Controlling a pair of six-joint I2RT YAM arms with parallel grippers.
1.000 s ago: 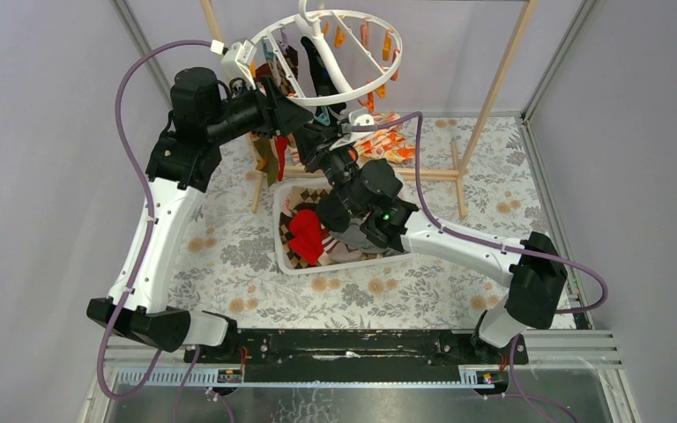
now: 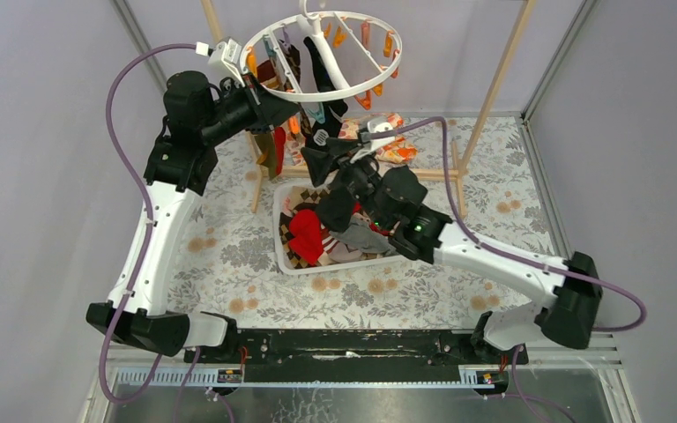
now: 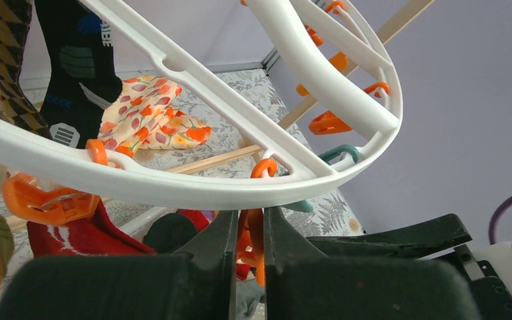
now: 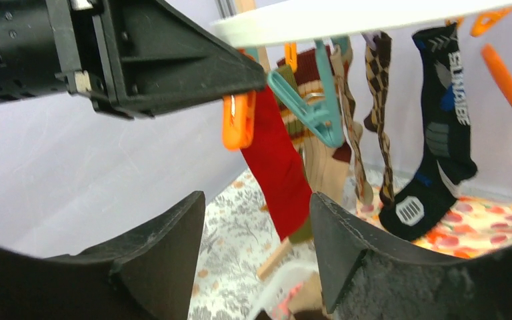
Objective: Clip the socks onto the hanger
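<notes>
The white round hanger (image 3: 193, 190) carries several orange and teal clips. My left gripper is shut on an orange clip (image 4: 239, 123) just below the rim; no sock shows in that clip. A teal clip (image 4: 320, 113) hangs beside it, empty. A red sock (image 4: 277, 167), a patterned brown sock (image 4: 381, 100) and a black sock (image 4: 437, 140) hang behind. Below the orange clip and apart from it, my right gripper stands open, with nothing between its fingers.
A white bin (image 2: 280, 242) with loose socks, among them a red one (image 2: 306, 236), sits on the floral floor under the hanger. Wooden stand bars (image 2: 494, 84) rise at both sides. An orange-patterned cloth (image 2: 398, 152) lies behind.
My right gripper has drawn away from the left gripper's fingertips, toward the right and downward in the top view. The left arm has shifted only slightly; the bin's socks look unchanged.
</notes>
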